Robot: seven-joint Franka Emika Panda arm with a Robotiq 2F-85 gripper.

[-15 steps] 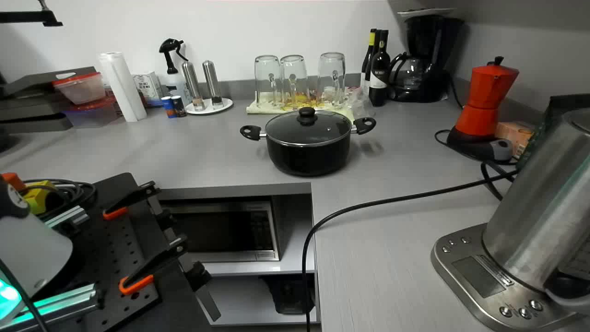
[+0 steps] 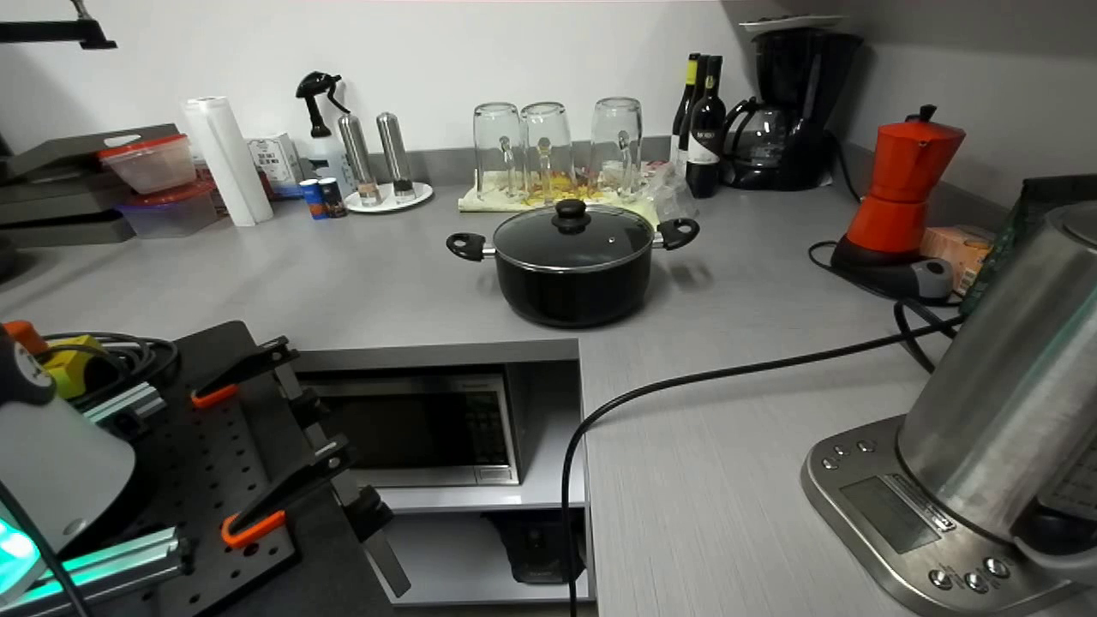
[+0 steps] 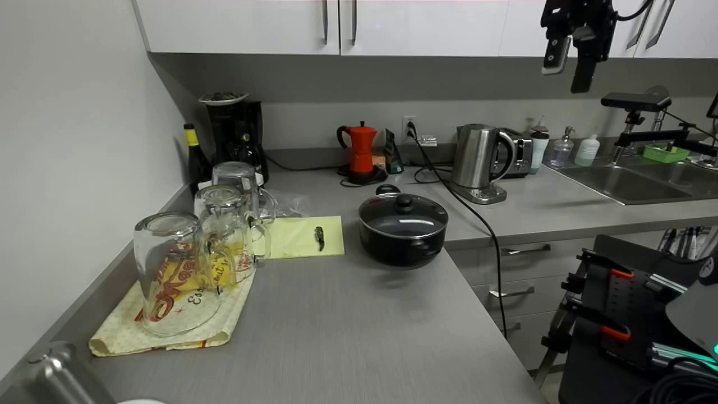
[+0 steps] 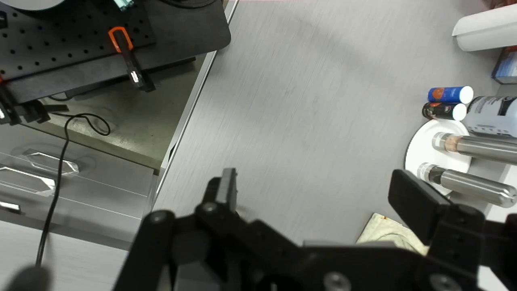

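Note:
My gripper [image 3: 567,78] hangs high at the upper right of exterior view 2, in front of the white cabinets. Its fingers stand wide apart in the wrist view, and nothing shows between them; that gripper looks down on bare grey counter. A black pot [image 2: 572,288] with a glass lid [image 2: 572,238] sits on the counter near the inner corner. Exterior view 2 also shows the pot [image 3: 402,248], well below and left of the gripper. Exterior view 1 does not show the gripper.
Upturned glass mugs [image 3: 176,272] stand on a cloth [image 3: 114,331] by the wall. A steel kettle [image 3: 473,155] and red moka pot [image 3: 362,148] line the other counter, with a cable [image 2: 720,372] crossing it. Two grinders [image 2: 392,154] share a white plate [image 2: 422,195]. Mid-counter is clear.

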